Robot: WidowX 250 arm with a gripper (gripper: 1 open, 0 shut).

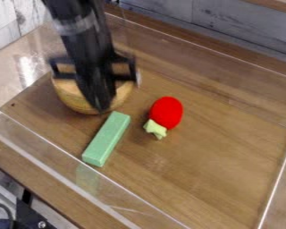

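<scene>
My black gripper (96, 85) is blurred and raised over the wooden bowl (71, 97) at the left of the camera view, hiding part of it. Its fingertips are too smeared to show their state or anything between them. A mint-green bar (106, 139) lies bare on the board in front of the bowl, below the gripper. To its right sits a red object (167, 111) with a pale green piece at its lower end.
The wooden board (217, 170) is clear on the right and toward the back. Clear rims run along its front-left and right edges, with dark cables at the lower left corner.
</scene>
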